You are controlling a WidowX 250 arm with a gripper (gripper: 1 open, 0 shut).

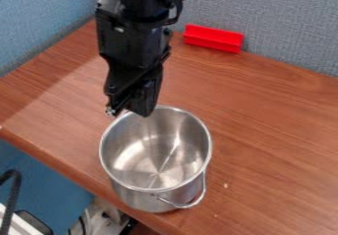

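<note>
My black gripper point(129, 105) hangs over the back left rim of a steel pot point(158, 160), its fingertips pointing down just above or at that rim. It looks shut, with nothing visible between its fingers; whether it touches the pot cannot be told. The pot stands upright near the table's front left edge, empty, with a wire handle low on its front right side.
A red block point(214, 39) lies at the back of the wooden table point(271, 130) against a grey padded wall. The right and middle of the table are clear. The left edge drops to a blue area with cables below.
</note>
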